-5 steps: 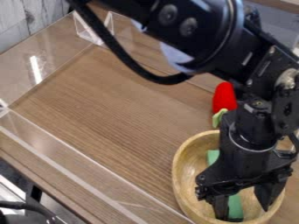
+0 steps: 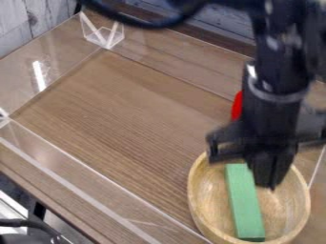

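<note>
My black gripper [image 2: 261, 138] is blurred and sits over the upper part of a wooden bowl [image 2: 204, 195] at the lower right. A green block [image 2: 245, 205] lies in the bowl, below the fingers, with its length in plain view. The blur hides whether anything is between the fingers; none shows hanging from them.
A red object [image 2: 238, 110] is partly hidden behind the gripper at the right. The wooden table [image 2: 109, 114] is clear across the middle and left. A clear plastic item [image 2: 103, 30] stands at the back left.
My gripper has risen from down in the bowl to above it, uncovering the green block, which still lies in the bowl.
</note>
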